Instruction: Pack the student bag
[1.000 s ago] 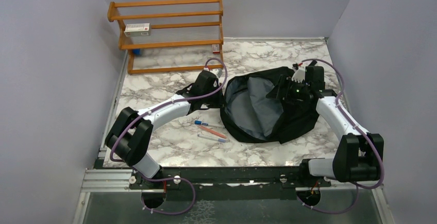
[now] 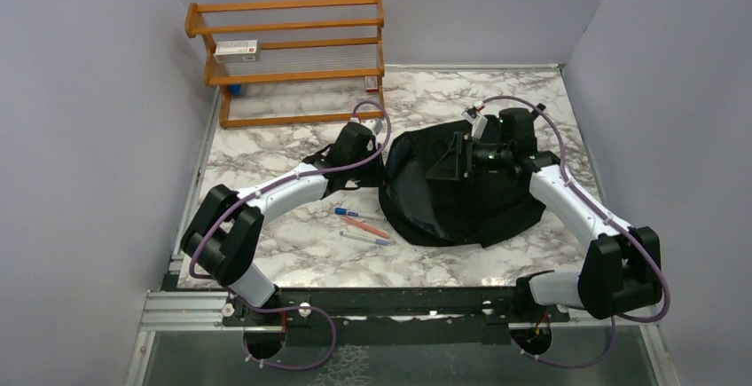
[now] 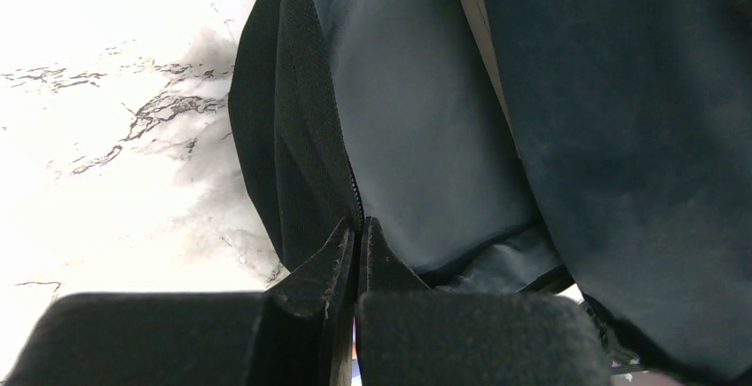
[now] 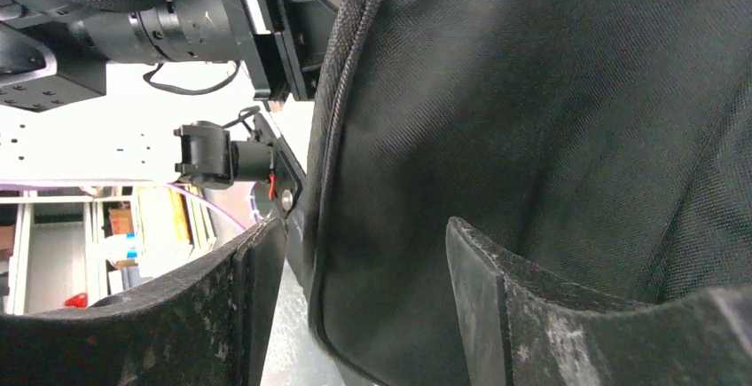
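Observation:
The black bag (image 2: 510, 208) lies on the right half of the table, its mouth towards the left. My left gripper (image 2: 382, 185) is at the left side of that mouth; in the left wrist view, its fingers are shut on the bag's zipped edge (image 3: 315, 75). Inside, a thin pale edge (image 3: 486, 49) of some object shows beside a dark fabric panel (image 3: 621, 137). Over the bag, my right gripper (image 2: 450, 169) stands open. Black bag fabric (image 4: 461, 137) fills much of the right wrist view beyond its spread fingers (image 4: 266, 271), with nothing clearly gripped.
Left of the bag lie a blue-capped marker (image 2: 348, 212), a reddish pen (image 2: 368, 228) and a clear pen (image 2: 362, 238). At the back left stands a wooden rack (image 2: 293, 75) holding a white box (image 2: 237, 51) and a small red-and-white box (image 2: 372, 84). The front table strip is bare.
The right gripper has moved left across the bag. The grey inner panel seen from above a second ago is now mostly out of sight there, with dark fabric over it. My left arm has stayed still.

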